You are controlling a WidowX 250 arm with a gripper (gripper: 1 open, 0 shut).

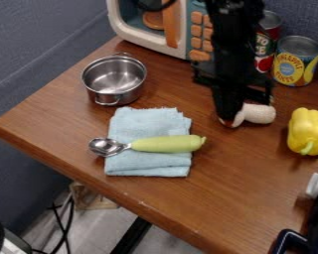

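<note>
My black gripper (233, 106) is low over the table at the centre right, just behind and over a pale, white object (254, 113) that lies on the wood. The gripper is dark and blurred against itself, so whether it is open, shut or holding part of that object cannot be told. A folded light blue towel (147, 171) lies at the centre with an ice cream scoop (162, 143) across it, its handle pale green.
A steel pot (115, 77) stands at the left, a toy microwave (162, 30) at the back, cans (296, 63) at back right, a yellow pepper (306, 132) at right. Black items (292, 242) sit at front right. The table's front left is clear.
</note>
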